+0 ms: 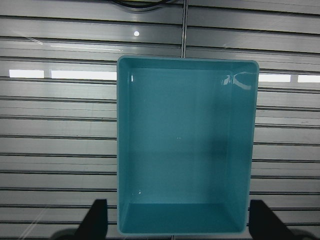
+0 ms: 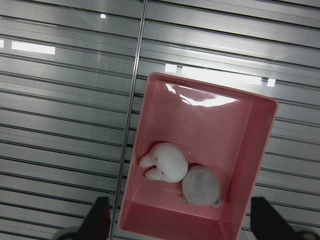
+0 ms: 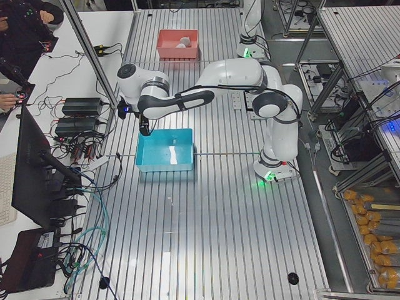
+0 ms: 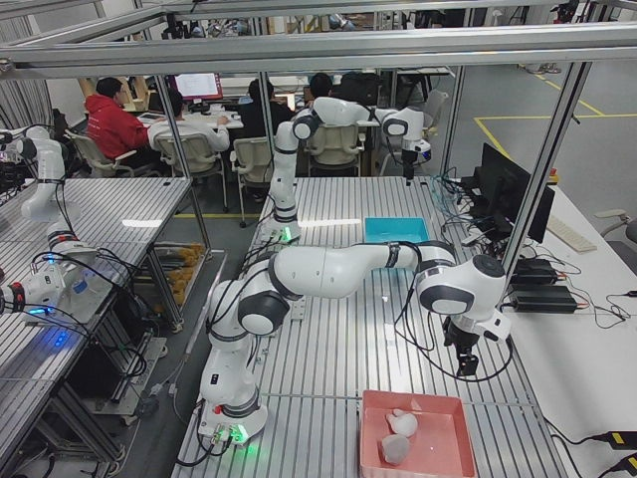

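A pink bin [image 2: 200,120] holds a white plush toy [image 2: 170,162] with two long ears and a grey plush toy [image 2: 201,186], touching each other. My right gripper is over this bin, fingers apart with nothing between. An empty teal bin [image 1: 185,135] lies below my left gripper, whose fingers also stand apart with nothing between them. In the camera right view both arms reach out over the table, the right one nearer that camera.
The slatted metal table [image 3: 212,237] is clear around both bins. Monitors [image 3: 37,175], cables and black boxes [image 3: 81,106] line one side, beside a frame post.
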